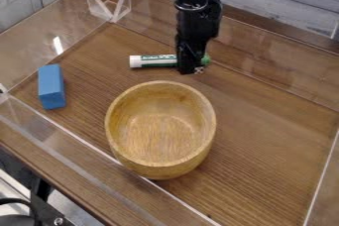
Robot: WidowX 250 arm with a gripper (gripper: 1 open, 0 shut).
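Note:
The black gripper point(191, 65) hangs from the arm at the top centre, its tips low over a white tube with a dark label and green end point(151, 60), which lies crosswise on the wooden table. The fingertips are at the tube's right part; whether they touch or grasp it I cannot tell.
A large tan round bowl point(159, 131) sits in the lower middle. A blue block point(51, 86) lies at the left. The right side of the wooden table point(265, 141) is clear. A wall stands behind.

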